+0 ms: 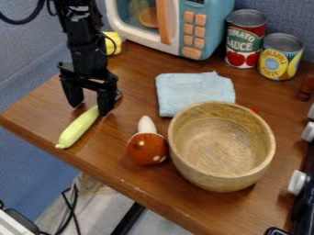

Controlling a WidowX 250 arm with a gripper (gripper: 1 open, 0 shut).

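Note:
The black gripper is low over the table's left side, just above a pale yellow-green corn-like vegetable that lies lengthwise below it. A small shiny object is partly hidden at the fingers; whether the fingers hold it I cannot tell. A toy mushroom with a red-brown cap lies beside a wooden bowl.
A folded light blue cloth lies mid-table. A toy microwave, a tomato sauce can and a yellow can stand at the back. Dark items line the right edge. The front-left table edge is close.

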